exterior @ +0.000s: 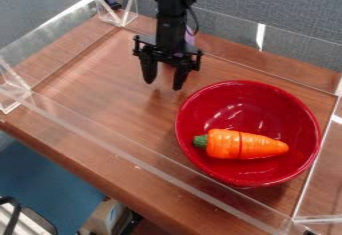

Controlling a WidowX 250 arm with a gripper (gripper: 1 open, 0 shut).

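Note:
My gripper [164, 75] hangs over the wooden table at the back centre, its two dark fingers apart with nothing seen between them. Behind it a pink-purple object [190, 40] is mostly hidden by the arm. A red bowl [247, 104] stands at the right, holding an orange carrot [247, 146] with a green top, lying on its side.
Clear plastic walls [254, 31] edge the table. The left and centre of the wooden table [100, 114] are bare. Beyond the near left edge lie a blue surface and some dark cables.

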